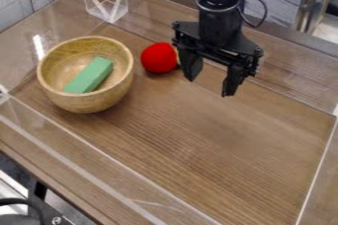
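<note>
My black gripper hangs over the upper middle of the wooden table, its fingers pointing down and open. Just left of it lies a red round object, with a small yellow-green thing partly hidden behind it. A wooden bowl at the left holds a green block.
A clear plastic object sits at the back left. The front and right of the table are bare. A black cable or fitting shows at the bottom left edge.
</note>
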